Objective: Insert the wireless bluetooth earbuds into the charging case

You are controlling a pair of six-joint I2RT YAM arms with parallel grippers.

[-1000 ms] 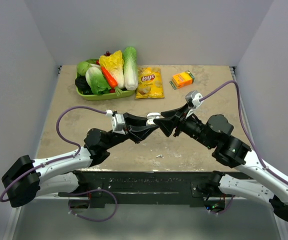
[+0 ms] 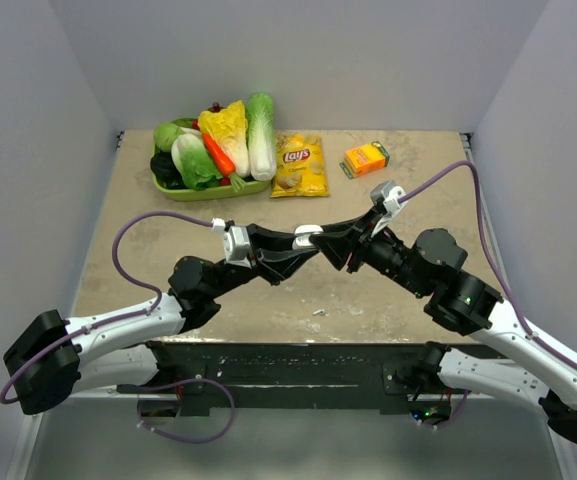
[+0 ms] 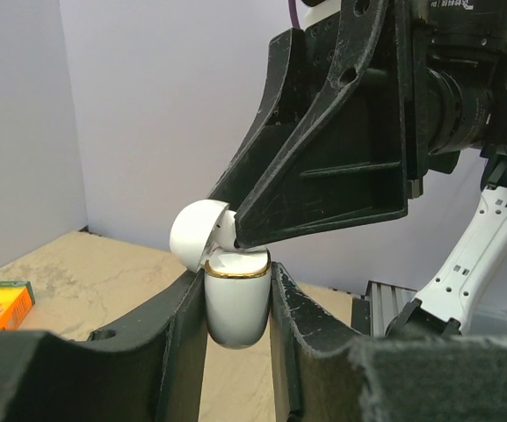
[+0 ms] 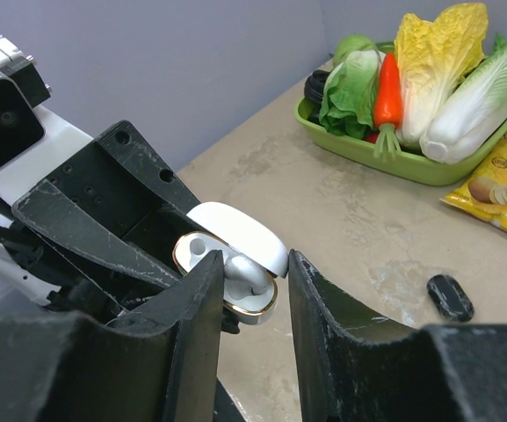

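Observation:
The white charging case (image 3: 237, 299) with a gold rim is held upright in my left gripper, its lid (image 3: 193, 233) open. In the right wrist view its open cavity (image 4: 196, 251) shows a white earbud (image 4: 244, 277) at the right half. My right gripper has its fingertips at the case's opening, around that earbud; whether they grip it is hard to tell. In the top view both grippers meet over the middle of the table around the case (image 2: 306, 236).
A green basket of vegetables (image 2: 210, 190), a chips bag (image 2: 299, 175) and an orange box (image 2: 365, 160) stand along the back. A small black object (image 4: 450, 297) lies on the table. The front table is mostly clear.
Very little differs. The right gripper and the case at the meeting point have shifted very slightly in the top view; the arms are otherwise still.

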